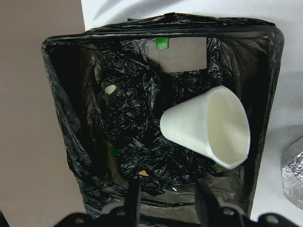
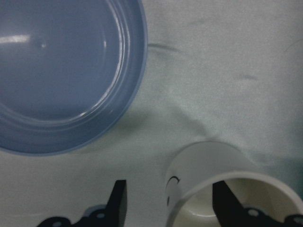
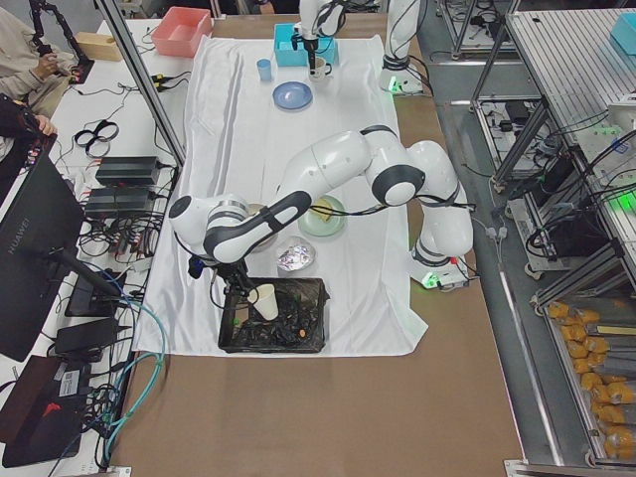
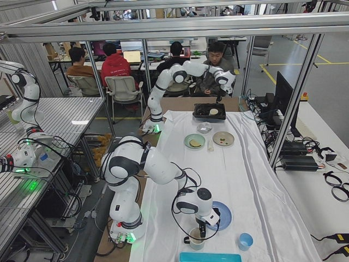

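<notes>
A white paper cup (image 1: 189, 123) lies on its side in the black-lined bin (image 1: 272, 66), below my left gripper, which is open with nothing between its fingers. My right gripper is open at a white mug (image 2: 203, 161) with a drawn face, one finger over the mug's opening and the other outside it. A blue plate (image 2: 61, 71) sits beside the mug.
A foil-covered item (image 3: 295, 254), a green plate (image 4: 194, 141) with food and a beige plate (image 4: 223, 138) are near the bin. A blue cup (image 4: 245, 240) and a cyan tray (image 4: 210, 257) are at the other end.
</notes>
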